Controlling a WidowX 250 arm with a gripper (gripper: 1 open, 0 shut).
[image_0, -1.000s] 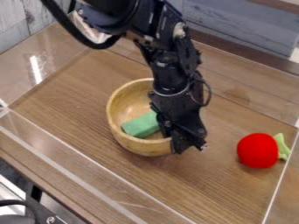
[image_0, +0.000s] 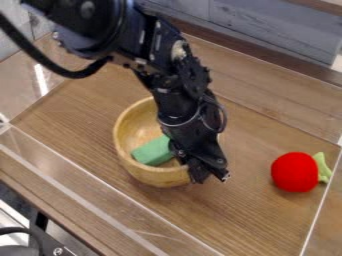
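Note:
A tan bowl (image_0: 134, 128) holds a green block (image_0: 151, 151). My black gripper (image_0: 197, 168) is down at the bowl's right side, shut on the bowl's rim, which is mostly hidden behind the fingers. To the right, a red tomato-like toy (image_0: 293, 172) with a green top lies on the wooden table (image_0: 107, 210).
The table's front left edge borders a darker area with a black cable. A pale wall (image_0: 281, 40) runs along the back. The table is clear to the left and in front of the bowl.
My arm and gripper have moved a little to the left, and the bowl has shifted slightly left with them. The red toy has not moved.

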